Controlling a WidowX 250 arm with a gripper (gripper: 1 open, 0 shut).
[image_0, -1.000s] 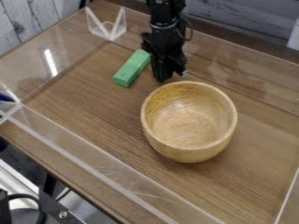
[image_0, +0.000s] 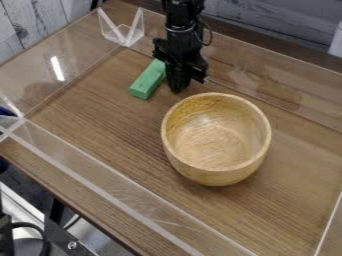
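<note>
The black gripper (image_0: 179, 72) hangs from the top centre of the camera view, low over the wooden table beside a green block (image_0: 147, 78); its fingers are dark and small, and nothing clear shows between them. The green block lies just to its left. A large tan round bowl (image_0: 215, 145) sits in front of the gripper, to the right.
A clear angular object (image_0: 123, 28) stands at the back left. Dark cables (image_0: 30, 232) lie at the bottom left. The table (image_0: 80, 130) is open to the left of the bowl and to the right behind it.
The gripper has shifted slightly and its upper parts have changed posture a little. The block and bowl appear in about the same places.
</note>
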